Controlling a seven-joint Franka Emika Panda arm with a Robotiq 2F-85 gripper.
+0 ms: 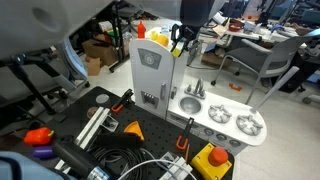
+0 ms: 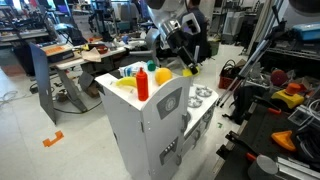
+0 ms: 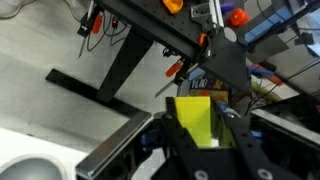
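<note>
A small yellow object [image 3: 196,122] is between the fingers of my gripper, which is shut on it. In exterior view 1 my gripper [image 1: 182,41] is raised by the upper right part of a white toy cabinet [image 1: 152,72], the yellow piece hanging down from it. Exterior view 2 places the gripper [image 2: 188,66] beside the cabinet [image 2: 150,125], at about the height of its top. Below the wrist camera the view is mostly floor, so the held object is clear of any surface there.
A red bottle [image 2: 142,83], an orange ball [image 2: 166,77] and yellow toy food [image 2: 127,82] stand on the cabinet top. The white counter [image 1: 222,115] holds a sink and burners. Nearby, a black cart [image 1: 135,125] carries tools and cables.
</note>
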